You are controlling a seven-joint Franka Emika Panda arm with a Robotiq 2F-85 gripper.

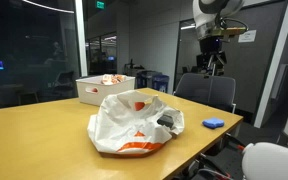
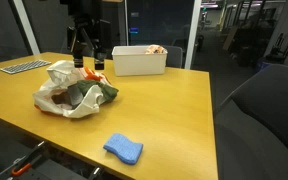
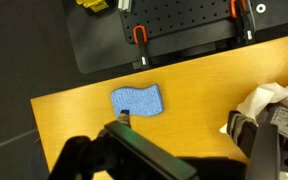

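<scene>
My gripper (image 1: 213, 68) hangs well above the table, its fingers apart and nothing between them. In the wrist view the gripper looks down with its two fingertips spread wide. A blue, folded-looking cloth or sponge (image 3: 137, 100) lies on the bare tabletop near the edge, clear of the fingers; the same blue piece (image 2: 123, 148) rests in front in exterior view 2. A crumpled white bag with red-orange print (image 1: 134, 125) lies on its side on the table. At its mouth show a dark item (image 1: 165, 119) and a green cloth.
A white box (image 2: 139, 62) with pinkish-orange items on top stands at the back of the table. A grey keyboard-like tray (image 2: 24, 66) lies at the far left. Bare yellow tabletop (image 2: 179, 105) stretches right of the bag. A perforated metal plate (image 3: 184, 15) borders the table.
</scene>
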